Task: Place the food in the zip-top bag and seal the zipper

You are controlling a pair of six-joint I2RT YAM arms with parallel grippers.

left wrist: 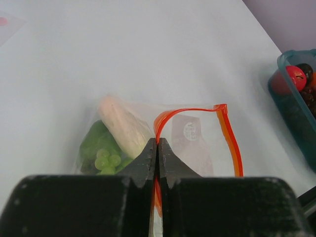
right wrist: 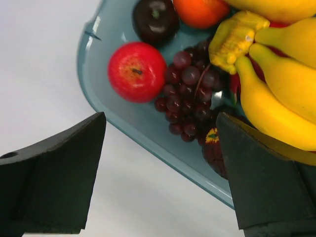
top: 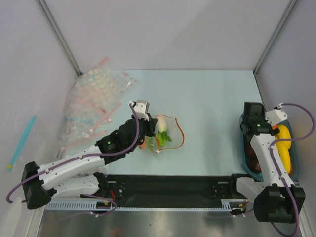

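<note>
A clear zip top bag (top: 174, 134) with a red-orange zipper lies mid-table, its mouth spread apart. In the left wrist view my left gripper is shut on the bag's zipper edge. Inside the bag are a pale elongated food (left wrist: 123, 126), a green pepper (left wrist: 98, 142) and green grapes (left wrist: 108, 161). My right gripper stands open over the rim of the blue bin, nothing between its fingers. Below it in the bin are dark grapes (right wrist: 190, 89), a red apple (right wrist: 137, 72), bananas (right wrist: 276, 116) and a dark round fruit (right wrist: 155, 20).
The blue bin (top: 295, 165) stands at the table's right edge against the wall. An orange (right wrist: 200, 11) sits in it too. Several flat clear bags (top: 96, 94) lie at the left. The table between bag and bin is bare.
</note>
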